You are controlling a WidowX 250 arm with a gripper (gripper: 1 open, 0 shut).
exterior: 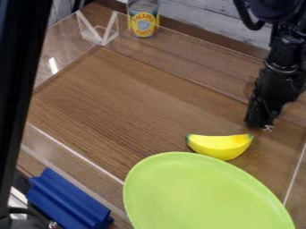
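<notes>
My black gripper (260,123) hangs at the right of the camera view, low over the wooden table, just above and right of a yellow banana (217,146). The banana lies level on the wood, apart from the gripper, next to the upper edge of a large green plate (203,197). The fingertips are small and dark; they look shut, with nothing visible between them.
A blue rack (66,206) sits at the bottom left. A can with a yellow label (142,20) and a clear plastic stand (98,27) stand at the back. The middle and left of the wooden surface (120,98) are clear.
</notes>
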